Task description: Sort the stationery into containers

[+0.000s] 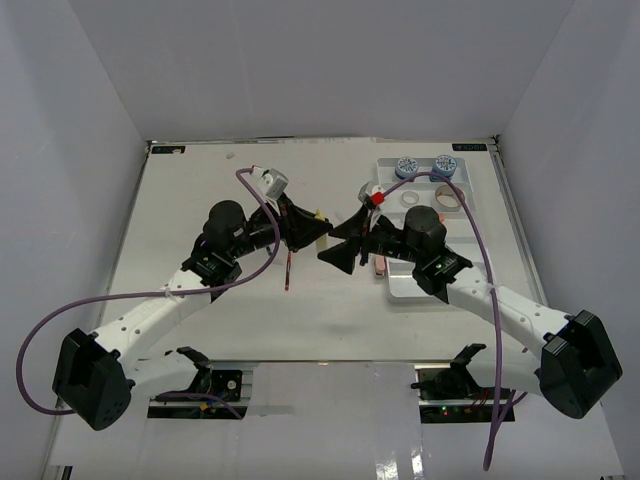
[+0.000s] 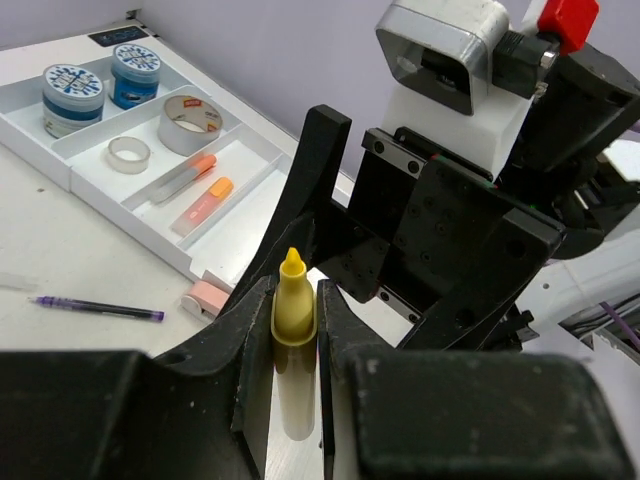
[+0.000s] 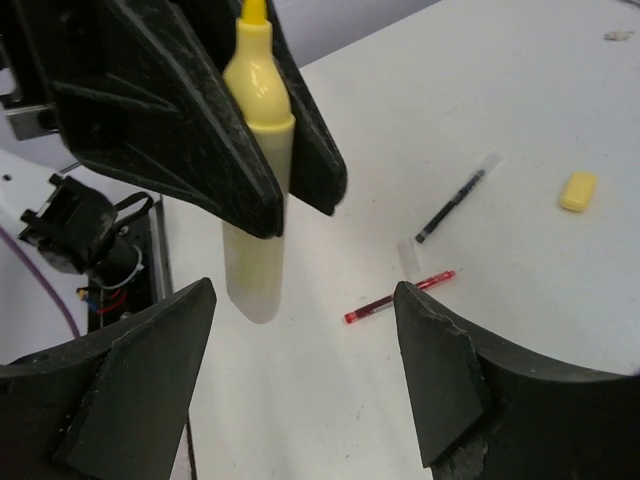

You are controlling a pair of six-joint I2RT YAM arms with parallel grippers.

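My left gripper is shut on an upright yellow highlighter (image 2: 296, 320), which spans much of the height of the left wrist view's lower middle. In the right wrist view it hangs between the left fingers. My right gripper stands open beside it, empty. The white divided tray (image 1: 394, 290) holds two blue-lidded jars (image 2: 73, 95), tape rolls (image 2: 128, 152) and orange markers (image 2: 200, 207). On the table lie a purple pen (image 2: 95, 309), a red pen (image 3: 400, 295), a black pen (image 3: 450, 205) and a yellow eraser (image 3: 579, 190).
A pink object (image 2: 205, 300) sits at the tray's near left side. The table's front middle is clear. Both arms meet above the middle of the table, their grippers very close together.
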